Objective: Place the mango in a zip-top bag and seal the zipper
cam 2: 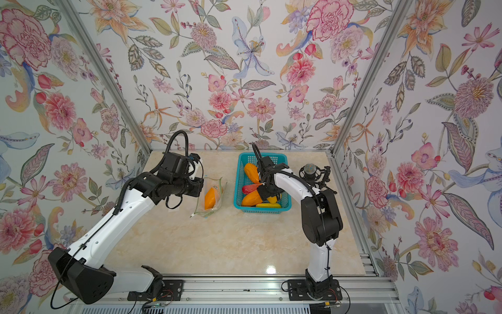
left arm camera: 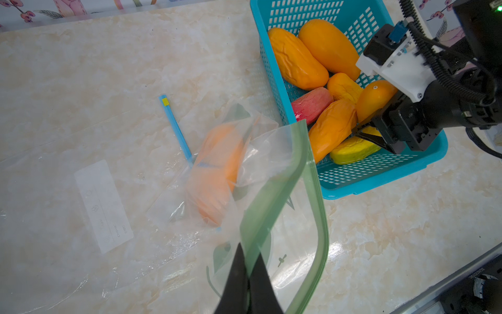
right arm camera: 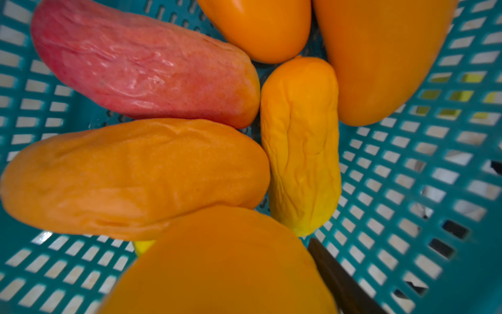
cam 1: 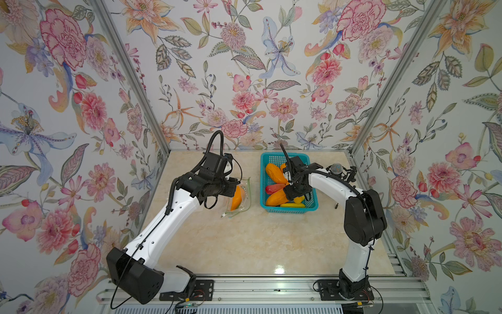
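A clear bag with a green-edged mouth stands on the table, an orange mango inside it. My left gripper is shut on the bag's green edge, and the mouth gapes beside it. Over the teal basket's front right part, my right gripper reaches down among the fruit. An orange-yellow mango fills the bottom of the right wrist view, with one dark finger along its right side. The other finger is hidden there, so I cannot tell whether the mango is gripped.
The teal basket holds several mangoes, including a red one and a slim yellow one. A blue stick and a white slip lie left of the bag. A round-topped dark object stands right of the basket. The front table is clear.
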